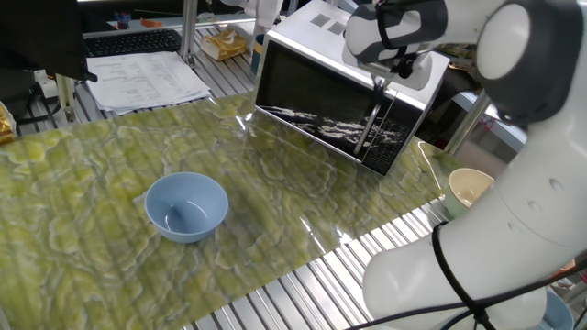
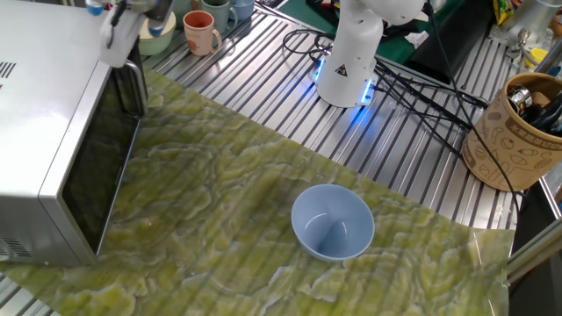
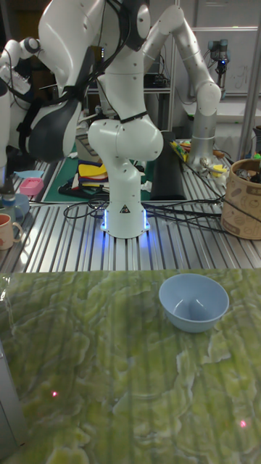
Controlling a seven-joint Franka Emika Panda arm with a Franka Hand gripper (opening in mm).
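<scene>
A blue bowl (image 1: 186,206) stands upright on the green marbled mat, empty as far as its inside shows; the same bowl (image 2: 332,219) is right of centre in exterior view 2. The silver microwave (image 1: 321,103) has its dark door shut, with an upright handle (image 1: 370,124) on the door's right side. My gripper (image 1: 379,84) is up at the top of that handle, close to the door front. Its fingers are small and partly hidden by the hand, so their opening and any contact with the handle are unclear. In exterior view 3 the gripper does not show clearly.
A pale green bowl (image 1: 469,186) lies behind my forearm, with an orange mug (image 2: 201,32) near it. A utensil bucket (image 2: 505,145) stands at the far side. Papers (image 1: 147,81) lie behind the mat. The mat between bowl and microwave is clear.
</scene>
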